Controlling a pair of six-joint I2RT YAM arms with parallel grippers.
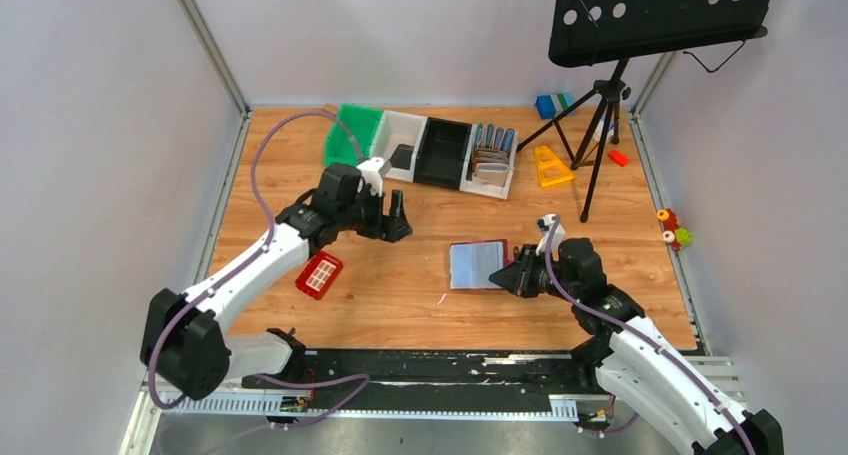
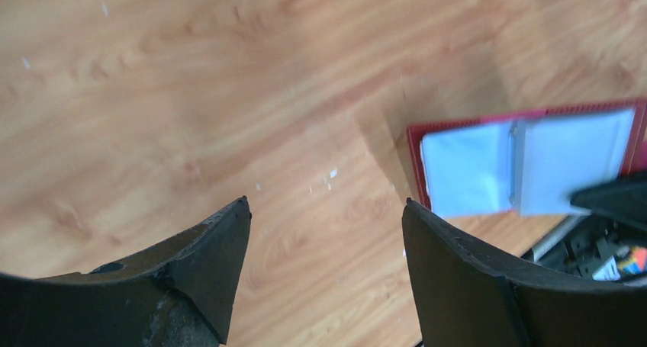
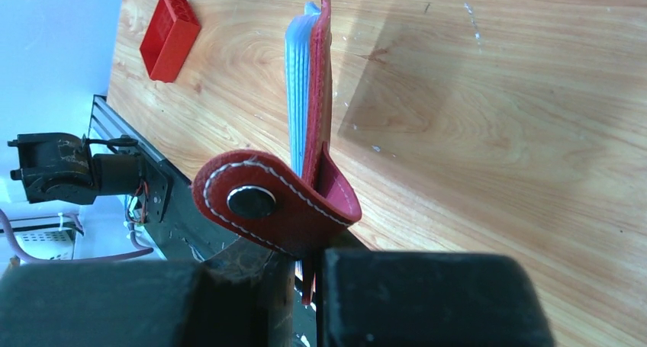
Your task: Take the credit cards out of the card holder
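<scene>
The red card holder (image 1: pixel 478 265) is held at its right side by my right gripper (image 1: pixel 505 275), lying open with pale blue sleeves on top in the top view. In the right wrist view its snap strap (image 3: pixel 275 210) is at the shut fingers, with the sleeves (image 3: pixel 297 88) standing edge-on. My left gripper is open, with bare wood between its fingers; the holder appears to its right in the left wrist view. I cannot tell whether the sleeves contain cards.
Behind are the organizer compartments (image 1: pixel 440 150), one dark rectangular piece inside the white left one. A red box (image 1: pixel 320 273) lies left, a yellow piece (image 1: pixel 553 168) and music stand (image 1: pixel 598 125) at back right. The middle table is clear.
</scene>
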